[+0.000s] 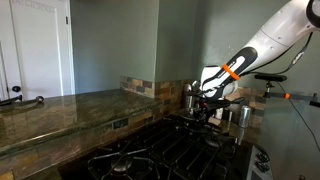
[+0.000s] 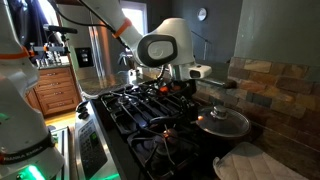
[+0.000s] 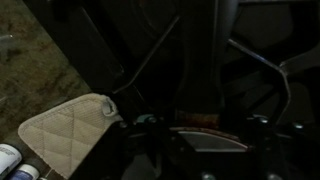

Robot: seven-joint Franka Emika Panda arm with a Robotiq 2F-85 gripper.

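A pan with a glass lid (image 2: pixel 225 122) stands at the right side of the stove in exterior view 2. My gripper (image 2: pixel 190 108) is low over the stove, close to the pan's left side. From exterior view 1 the gripper (image 1: pixel 213 106) shows small and dark at the far end of the stove. In the wrist view a long dark handle (image 3: pixel 205 60) runs down the middle, with a pale curved rim (image 3: pixel 212 142) below it. The dark fingers blend into the grates, so their opening and any contact with the handle are hard to make out.
Black stove grates (image 2: pixel 130 112) surround the gripper. A quilted beige pot holder (image 3: pixel 70 132) lies beside the stove, with white-capped bottles (image 3: pixel 8 157) near it. Tall canisters (image 1: pixel 244 117) stand by the backsplash. The long counter (image 1: pixel 75 113) is mostly clear.
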